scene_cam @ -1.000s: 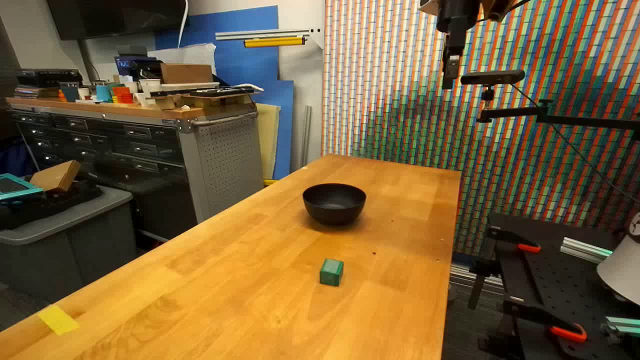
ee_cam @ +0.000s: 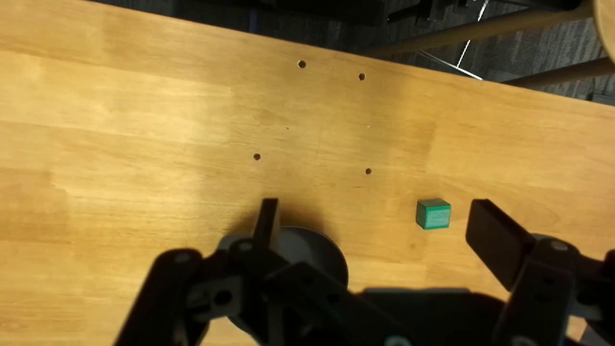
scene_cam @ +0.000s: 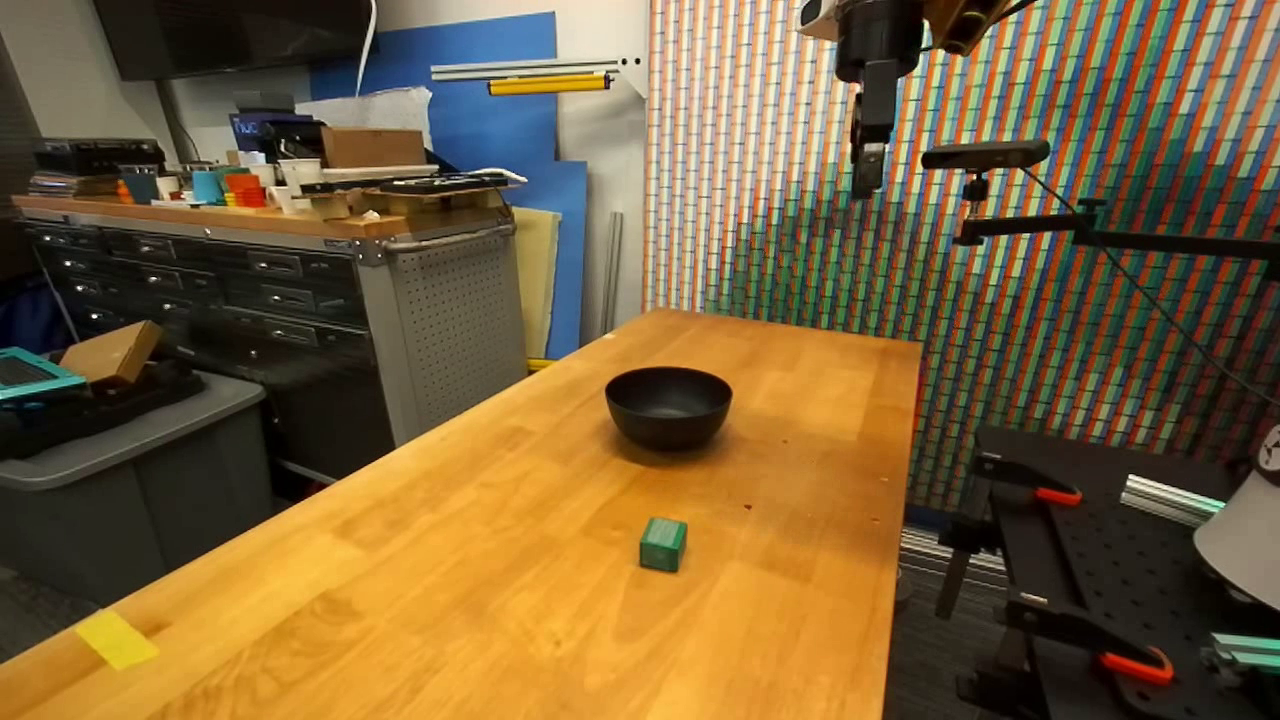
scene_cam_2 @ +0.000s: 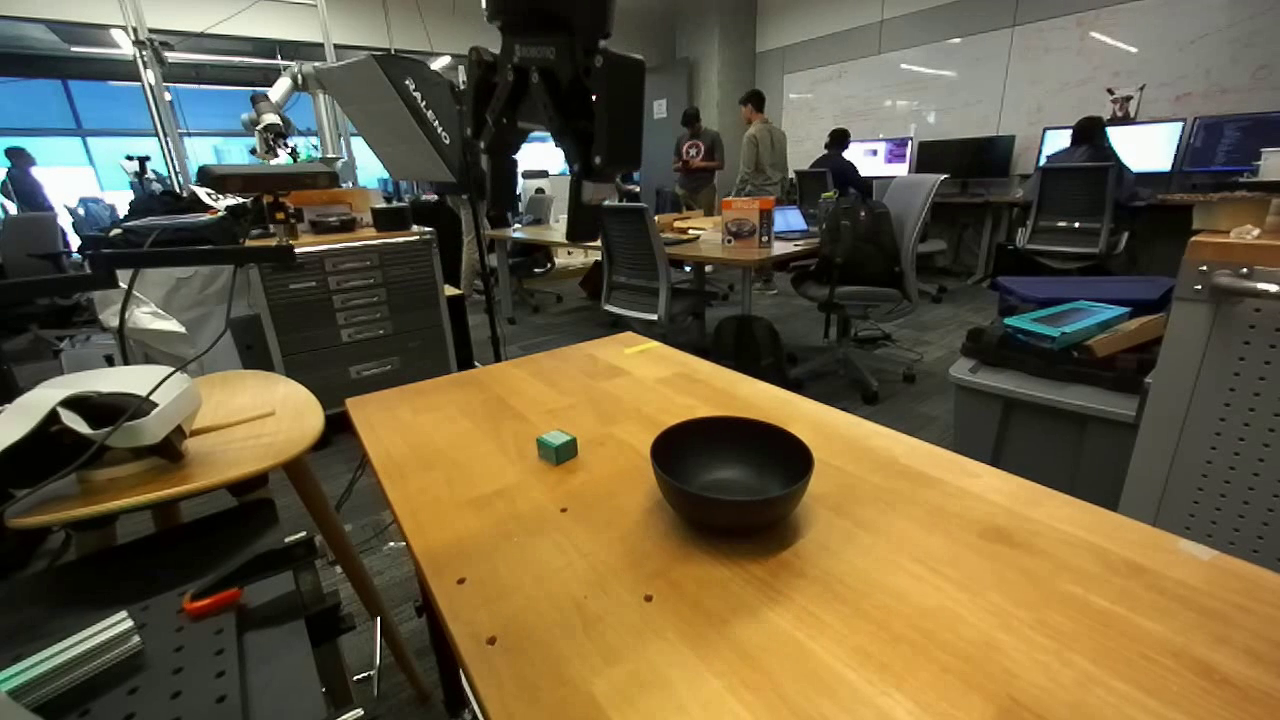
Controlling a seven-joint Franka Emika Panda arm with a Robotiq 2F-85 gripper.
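A small green cube [scene_cam: 662,545] rests on the wooden table, apart from a black bowl [scene_cam: 668,409] that stands upright. From the second exterior view, the cube [scene_cam_2: 557,448] is left of the bowl [scene_cam_2: 732,474], whose visible inside looks empty. High above the tabletop hangs my gripper [scene_cam: 867,192], clear of both things. In the wrist view the gripper is open, its fingers wide apart with nothing held. There the cube [ee_cam: 433,214] shows between them, nearer the right finger, while the left finger partly covers the bowl [ee_cam: 323,253].
Bare tabletop [scene_cam: 480,576] surrounds the cube and bowl. A strip of yellow tape [scene_cam: 116,638] is stuck near one table edge. Beside the table are a camera on an arm [scene_cam: 986,155], a black perforated cart [scene_cam: 1116,576] and a round wooden stool [scene_cam_2: 264,420].
In exterior view 1 my gripper has moved left and slightly down. The cube and the bowl have stayed where they were.
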